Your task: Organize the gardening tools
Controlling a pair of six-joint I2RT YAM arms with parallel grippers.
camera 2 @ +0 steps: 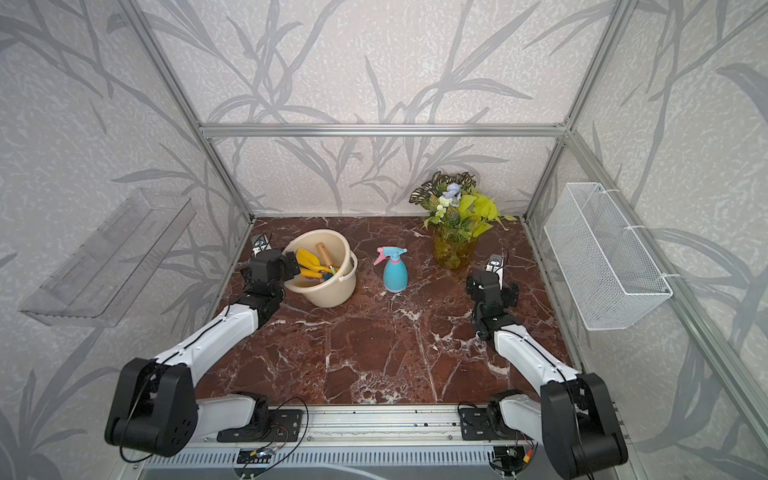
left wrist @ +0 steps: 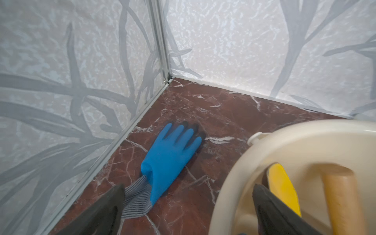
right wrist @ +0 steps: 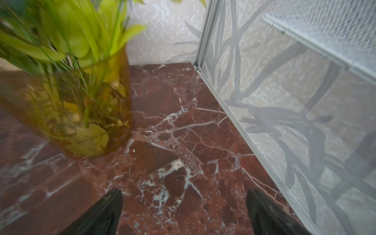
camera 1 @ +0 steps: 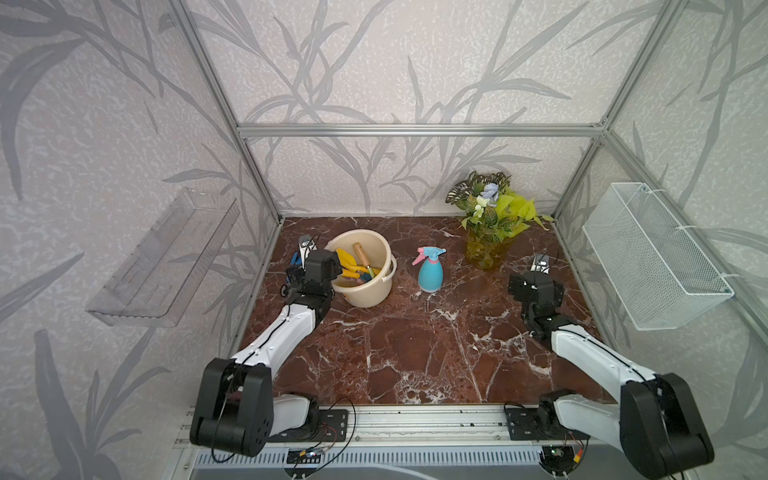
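Note:
A cream bucket [camera 1: 364, 296] on the marble table holds yellow tools [camera 2: 308, 256] and a wooden-handled piece [left wrist: 342, 195]. A blue glove [left wrist: 168, 156] lies left of it, largely hidden by my left arm in the top views. A blue spray bottle [camera 1: 430, 275] with a pink trigger stands right of the bucket. My left gripper is open at the bucket's left rim, nothing held between its fingers. Over bare table at the right, in front of the flower vase [camera 1: 484, 248], my right gripper stands open and empty.
A clear tray [camera 1: 164, 264] hangs on the left wall, and a white mesh basket [camera 1: 656, 264] on the right wall. The middle front of the table [camera 1: 424, 352] is free.

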